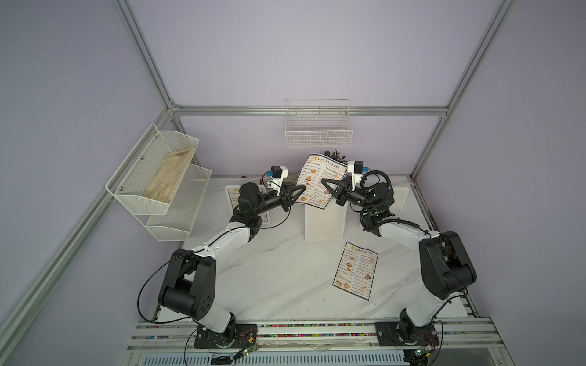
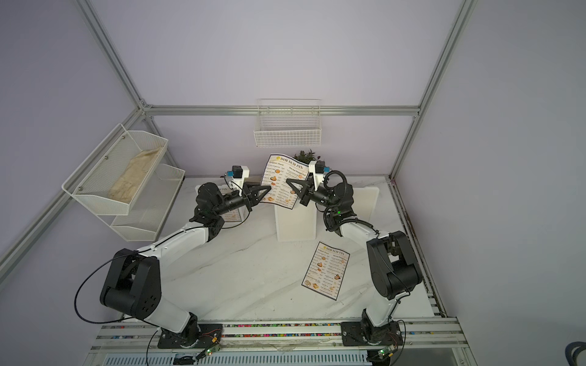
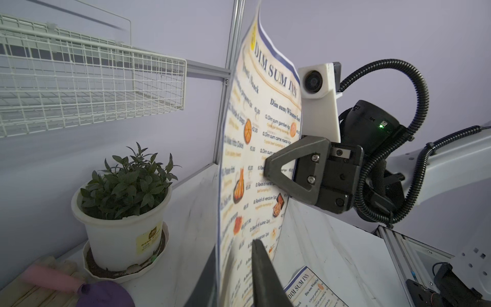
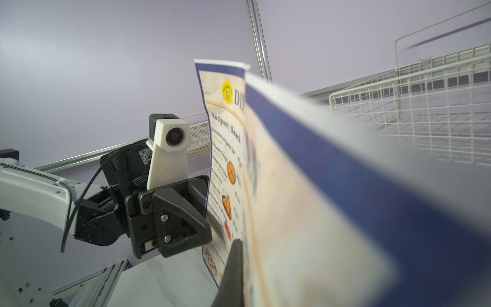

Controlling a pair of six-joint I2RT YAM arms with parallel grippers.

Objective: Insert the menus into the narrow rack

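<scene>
A bendy DIM SUM INN menu [image 1: 314,172] is held upright in mid-air by both grippers, above a white rack [image 1: 323,227]. My left gripper [image 1: 299,189] is shut on its lower left side; my right gripper [image 1: 329,184] is shut on its right half. The left wrist view shows the menu [image 3: 250,128] curved, with a finger of the right gripper in front of it. A second menu [image 1: 355,270] lies flat on the table, right of centre. Another menu, at the back left, is partly hidden by the left arm.
A potted plant [image 3: 122,230] and gloves stand at the back. A wire basket [image 1: 317,135] hangs on the back wall, white shelves [image 1: 146,204] on the left. The front left of the table [image 1: 268,286] is clear.
</scene>
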